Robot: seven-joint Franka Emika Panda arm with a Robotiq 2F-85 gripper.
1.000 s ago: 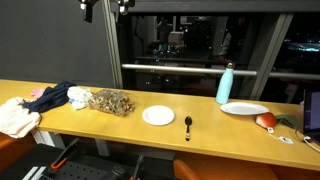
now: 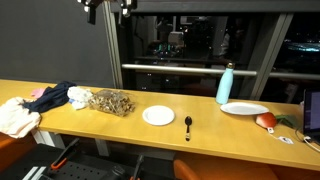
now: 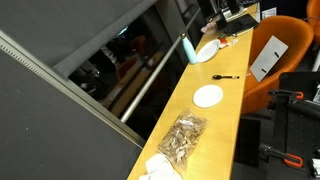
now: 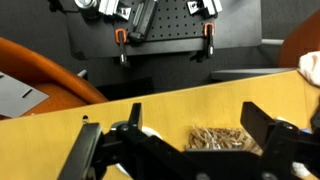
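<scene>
My gripper hangs high above the table, its two dark fingers spread wide with nothing between them in the wrist view. At the top of exterior view 1 only the lower part of the gripper [image 2: 107, 16] shows. Below it on the table lies a clear bag of brown material [image 2: 111, 101], which the wrist view shows partly covered by the right finger. A round white plate [image 2: 158, 115] rests right of the bag. Beside the plate is a black spoon [image 2: 188, 128]. Crumpled cloths, white [image 2: 17, 118] and dark [image 2: 52, 97], lie at the left end.
Toward the right stand a light-blue bottle [image 2: 225, 83], a white oval dish [image 2: 244, 107], a red item [image 2: 266, 120] and a laptop [image 2: 312, 117]. Orange chairs [image 3: 264, 45] line the near edge. Bare table [image 2: 215, 140] shows between spoon and dish.
The gripper has shifted slightly to the right at the top of exterior view 1. Objects on the table have stayed where they were.
</scene>
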